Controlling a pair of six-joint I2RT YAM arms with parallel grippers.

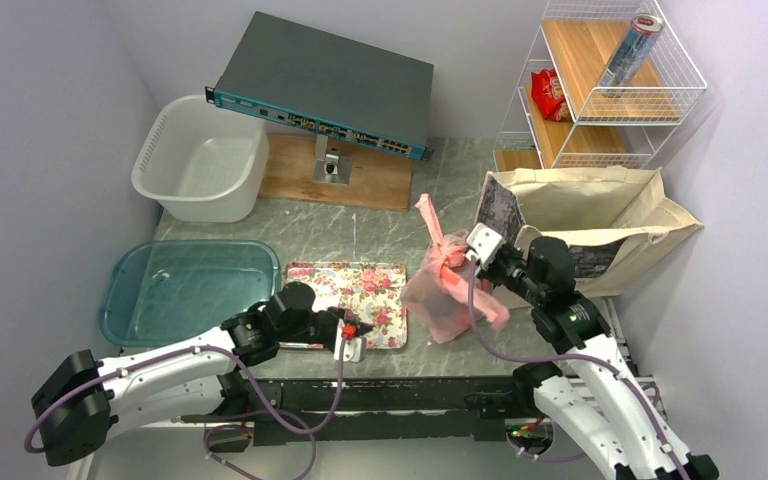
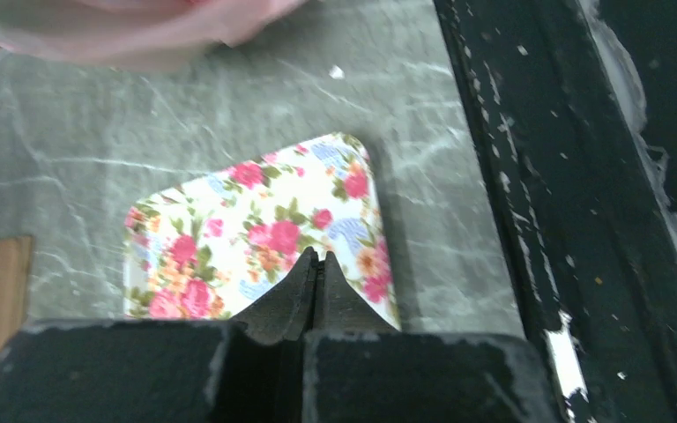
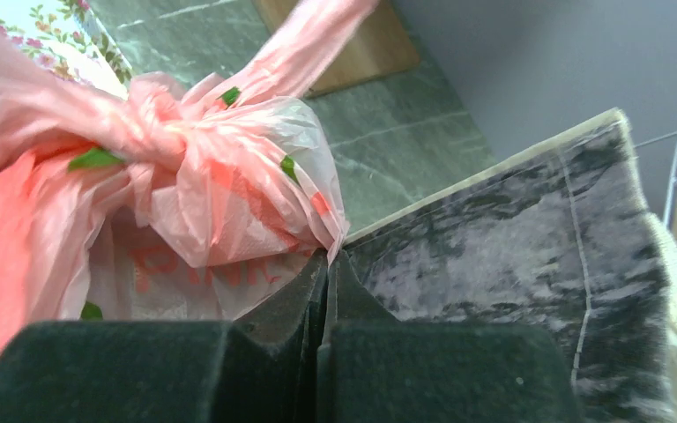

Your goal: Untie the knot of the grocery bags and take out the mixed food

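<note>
The pink grocery bag (image 1: 440, 290) stands raised beside the canvas bag, right of the floral tray (image 1: 380, 300). In the right wrist view its tied top (image 3: 185, 159) has long loose ends. My right gripper is shut, with a crease of pink plastic running into its fingertips. My left gripper is shut and empty over the floral tray, apart from the bag, whose edge shows at the top of the left wrist view. The food inside is hidden.
The canvas bag (image 1: 610, 210) stands at the right, below a wire rack (image 1: 610, 100). A teal tray (image 1: 190, 290) and white bin (image 1: 200, 165) are at the left. A metal device (image 1: 320, 80) sits at the back.
</note>
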